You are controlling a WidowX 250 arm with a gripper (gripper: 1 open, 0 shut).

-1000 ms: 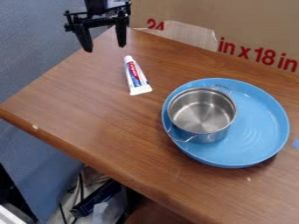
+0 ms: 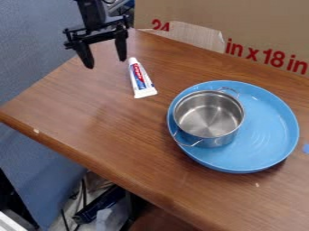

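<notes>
My black gripper (image 2: 105,56) hangs at the top left over the wooden table, open, with empty space between its two fingers. Below and to its right lies a white toothpaste tube (image 2: 141,81) with red and blue label, cap toward the back. On the right, a steel pot (image 2: 208,117) sits on a blue plate (image 2: 266,135).
A cardboard box (image 2: 259,27) stands behind the table, with a pale patch on the front of it. A small blue piece (image 2: 304,148) is at the right edge. The left and front of the tabletop (image 2: 85,117) are bare.
My gripper has come down from higher up, shifting slightly over the last second. The tube, plate and pot are unmoved.
</notes>
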